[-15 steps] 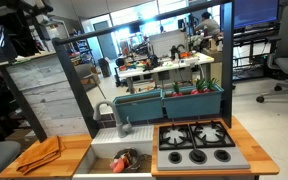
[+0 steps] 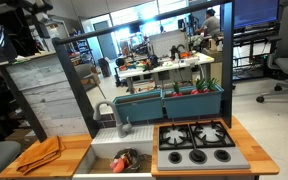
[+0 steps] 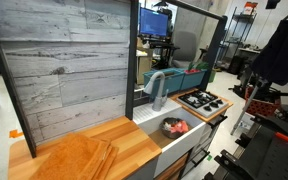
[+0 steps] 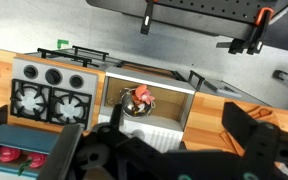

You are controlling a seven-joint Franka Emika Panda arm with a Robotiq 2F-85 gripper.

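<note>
High above the counter, my gripper stands open in the wrist view, its dark fingers spread far apart with nothing visible between them. Below it is a sink basin holding a metal bowl (image 4: 132,104) with a red and pink item (image 4: 144,94) in it. An orange cloth (image 3: 79,155) lies folded on the wooden counter (image 3: 132,143), left of the sink in both exterior views. On the sink's other side is a stove (image 2: 197,146) with black grates and several knobs; no pot stands on it. A faucet (image 2: 119,117) rises behind the basin.
Blue planter boxes (image 2: 189,105) with red-and-green contents line the counter's back. A dark frame (image 2: 227,65) stands around the counter, with a grey plank panel (image 3: 74,70) behind the cloth. Open floor (image 4: 104,25) lies in front of the counter.
</note>
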